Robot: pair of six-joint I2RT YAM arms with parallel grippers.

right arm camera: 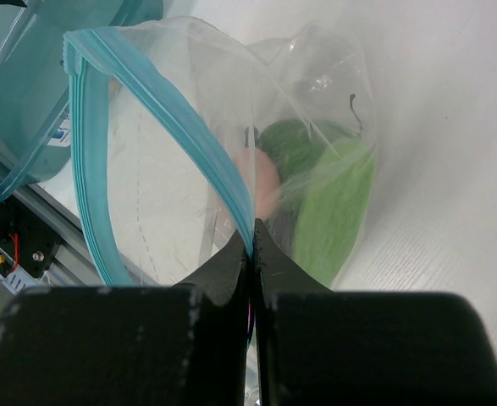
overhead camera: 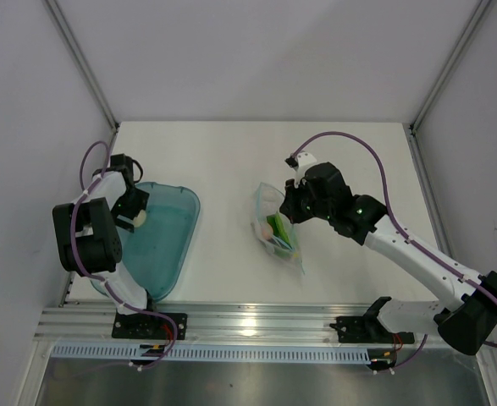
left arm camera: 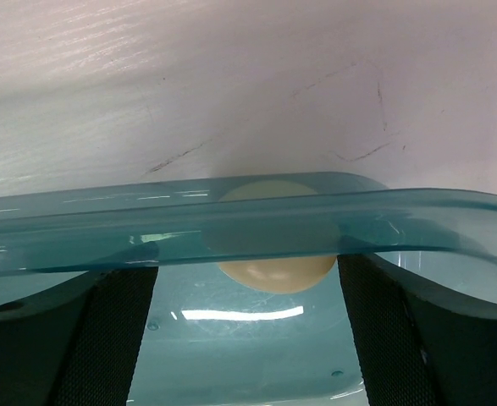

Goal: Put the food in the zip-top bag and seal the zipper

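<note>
My left gripper stands open in the teal tray [overhead camera: 155, 254], just over a pale yellow round food [left arm camera: 278, 275] lying at the tray's end, seen partly through the clear rim. My right gripper is shut on the top edge of the zip top bag [right arm camera: 168, 110], whose blue zipper strips form an open loop. Inside the bag are green pieces [right arm camera: 333, 203] and a pinkish round piece [right arm camera: 261, 182].
The bare white table [overhead camera: 214, 152] is clear between tray and bag and behind them. Metal rails run along the front edge, and walls stand on both sides and at the back.
</note>
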